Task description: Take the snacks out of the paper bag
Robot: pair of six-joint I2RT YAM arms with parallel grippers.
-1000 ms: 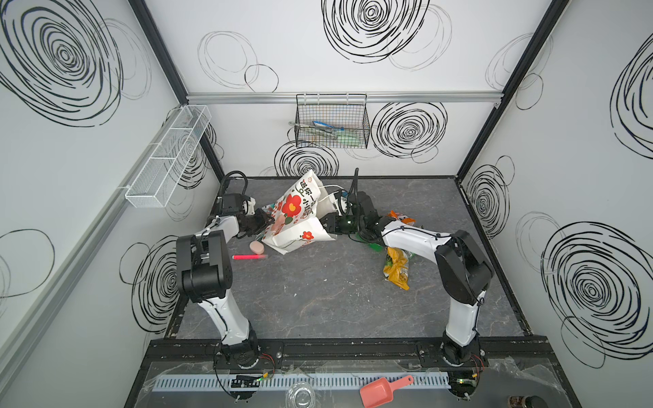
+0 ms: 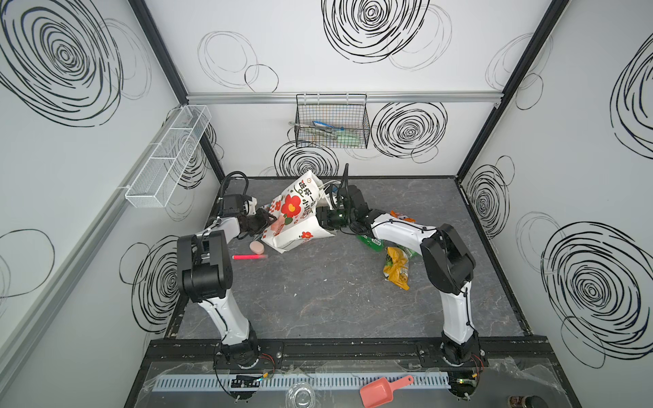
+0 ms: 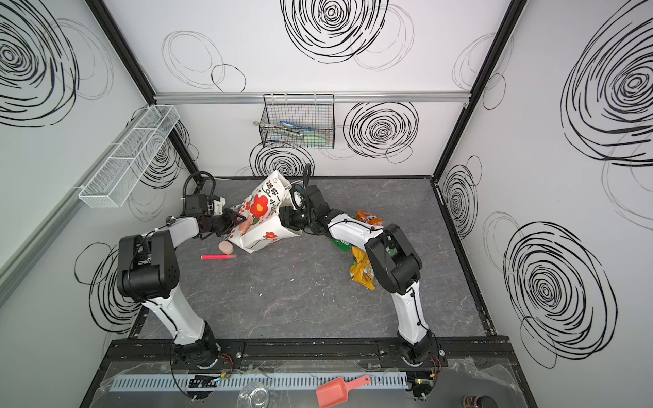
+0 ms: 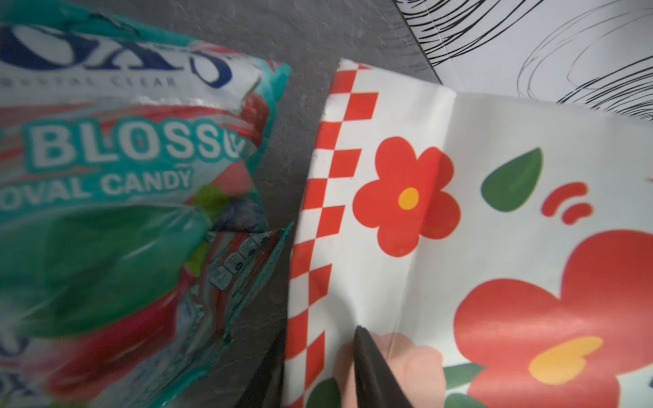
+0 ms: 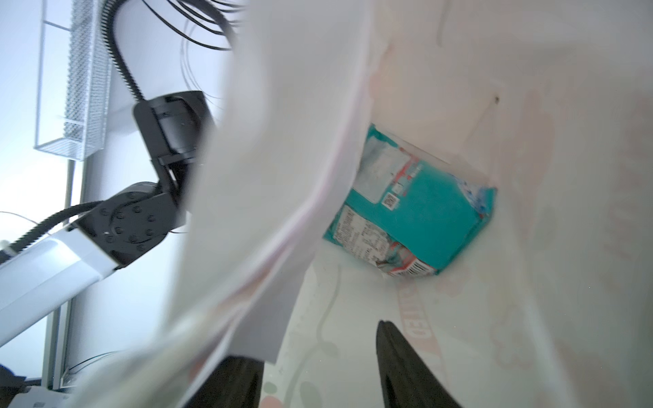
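Observation:
The flowered paper bag (image 2: 296, 207) lies on its side between my grippers. My left gripper is at the bag's bottom end, its fingertips against the printed paper; whether paper is pinched between them is unclear. A blossom candy packet (image 4: 115, 204) lies beside the bag there. My right gripper is at the bag's mouth, fingers apart with no snack between them. A teal packet (image 5: 415, 210) lies inside the bag, beyond those fingers. A yellow snack (image 2: 396, 268), a green one (image 2: 372, 242) and an orange one (image 2: 401, 216) lie outside, to the right.
A pink stick (image 2: 248, 257) and a pale pink rounded object (image 2: 256, 247) lie near the left gripper. The front middle of the table is clear. A wire basket (image 2: 332, 125) and a white rack (image 2: 160, 163) hang on the walls.
My right arm moved slightly leftward at the bag's mouth over the last second. The bag shifted slightly with it; my left arm barely moved.

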